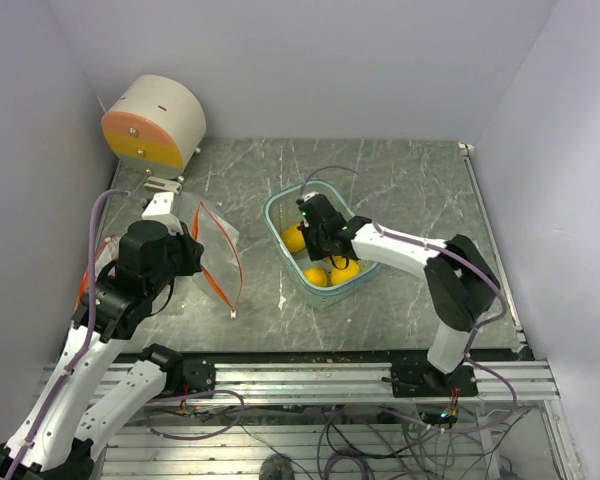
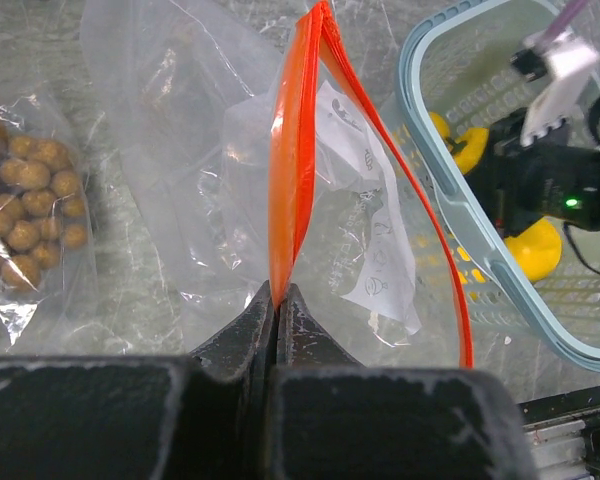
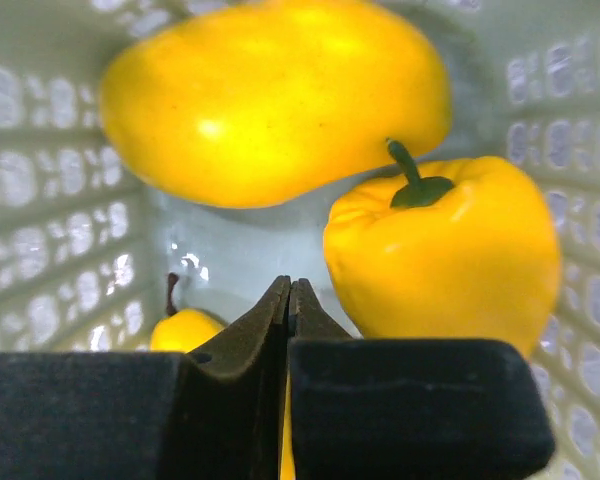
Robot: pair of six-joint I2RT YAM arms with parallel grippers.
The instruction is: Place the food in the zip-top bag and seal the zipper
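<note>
The clear zip bag with an orange zipper rim spreads open, and my left gripper is shut on that rim. My right gripper is down inside the pale basket, its fingertips together with nothing between them. Below and left of those tips, the stem end of a yellow pear shows; the gripper hides most of it. A yellow bell pepper with a green stem lies to the right. Beyond them rests a long yellow mango-like fruit.
In the left wrist view, a clear bag of brown balls lies left of the zip bag. A cream drum-shaped box stands at the back left. The grey counter behind the right arm is bare.
</note>
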